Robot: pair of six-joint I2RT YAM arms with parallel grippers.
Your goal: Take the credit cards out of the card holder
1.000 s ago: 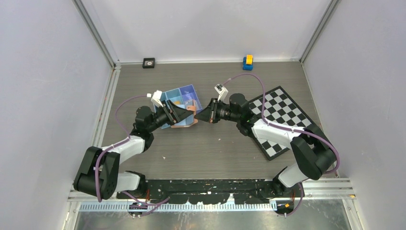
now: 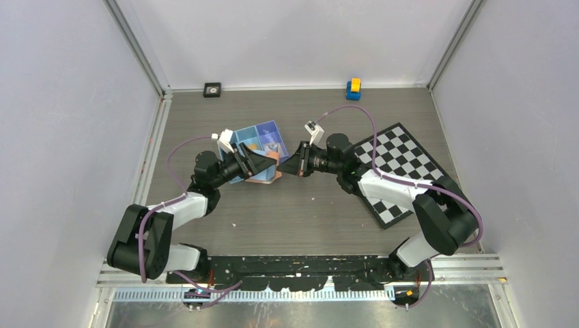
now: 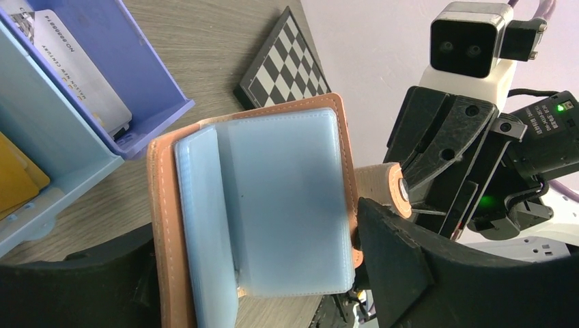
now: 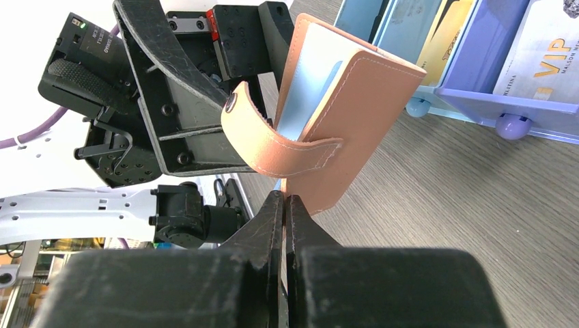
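The tan card holder [image 3: 167,225] hangs above the table with its light blue inner sleeves [image 3: 287,198] facing the left wrist camera. My right gripper is shut on its lower edge. Its snap strap [image 4: 287,154] stands out from the cover. My left gripper is open, with one finger on either side of the holder; whether they touch it cannot be told. A white card [image 3: 78,68] lies in the purple compartment, and yellow cards [image 3: 17,178] lie in a light blue one. No card edge shows clearly in the sleeves.
The blue and purple compartment tray [image 2: 266,126] stands just behind the grippers. A chessboard [image 2: 399,164] lies to the right, partly under the right arm. At the back are a black square item [image 2: 212,89] and a blue-yellow block [image 2: 353,89]. The front middle of the table is clear.
About a second ago the left gripper sat slightly further left. The right arm and the tray look unchanged.
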